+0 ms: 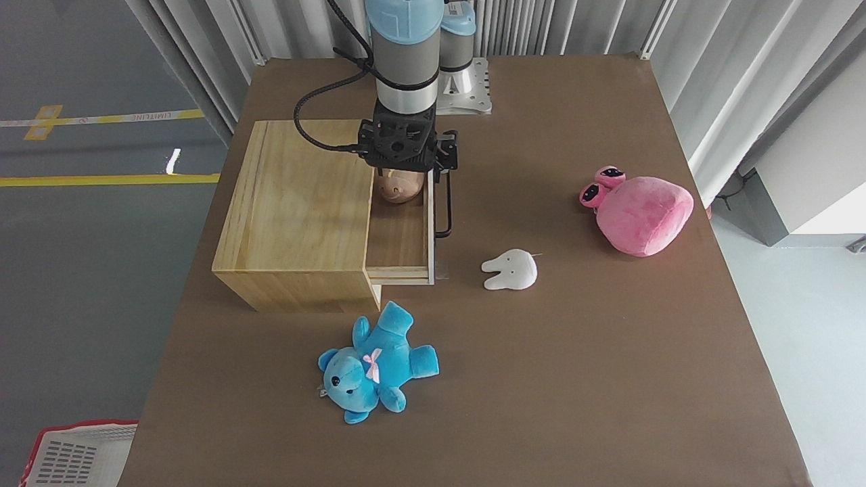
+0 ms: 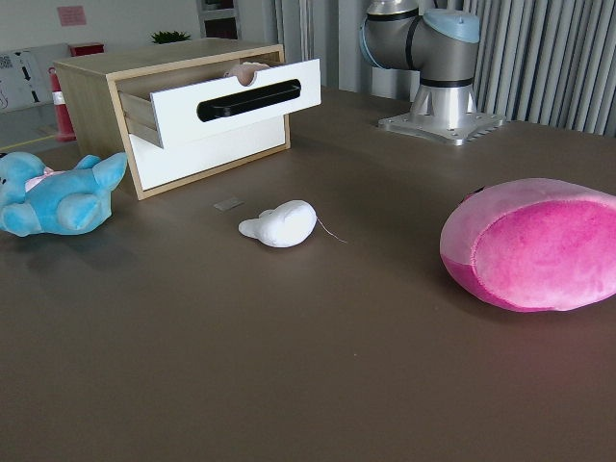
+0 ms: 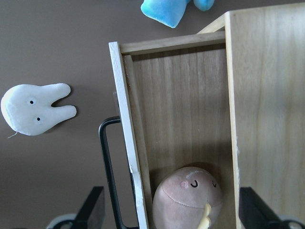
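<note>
My gripper is open above the pulled-out top drawer [image 3: 183, 100] of the wooden cabinet [image 1: 292, 195], its two black fingers spread at the bottom of the wrist view. Inside the drawer lies a pinkish-tan round plush [image 3: 186, 200] with a small stitched face, at the end nearer the robot base. The drawer's black handle [image 2: 248, 100] faces out from its white front. A white bunny plush [image 1: 509, 270] lies on the table beside the drawer.
A blue bear [image 1: 377, 365] lies in front of the cabinet. A pink plush [image 1: 641, 215] sits at the right. The table's front right is clear. The arm's base [image 1: 464, 97] stands at the back.
</note>
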